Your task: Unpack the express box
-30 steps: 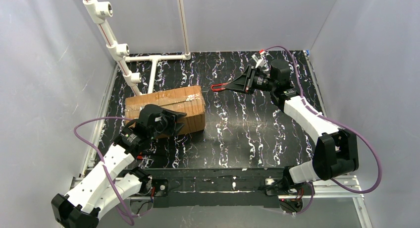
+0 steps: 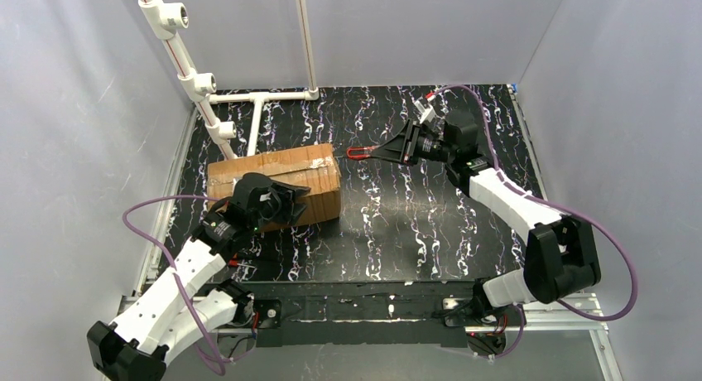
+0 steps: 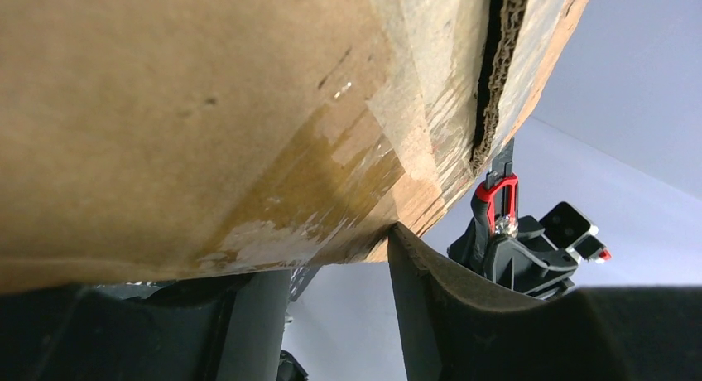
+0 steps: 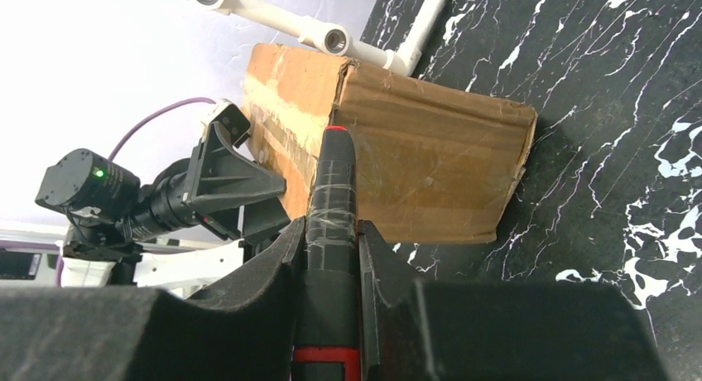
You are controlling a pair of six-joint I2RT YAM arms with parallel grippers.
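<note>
A taped cardboard box [image 2: 275, 167] lies on the left half of the black table; the left wrist view shows a slit along its taped seam. My left gripper is shut on the box's near edge. My right gripper [image 2: 381, 151] is shut on a box cutter [image 2: 358, 152] with red on it, held level toward the box's right end at the upper seam. In the right wrist view the cutter [image 4: 328, 248] points at that seam and hides where its tip is.
White pipe framework [image 2: 257, 116] stands behind and left of the box. The black marble table [image 2: 414, 232] is bare at the centre and right. Grey walls enclose the sides and back.
My right gripper and cutter have shifted slightly left and down in the top view. The box has moved very slightly left; my left gripper stays at it.
</note>
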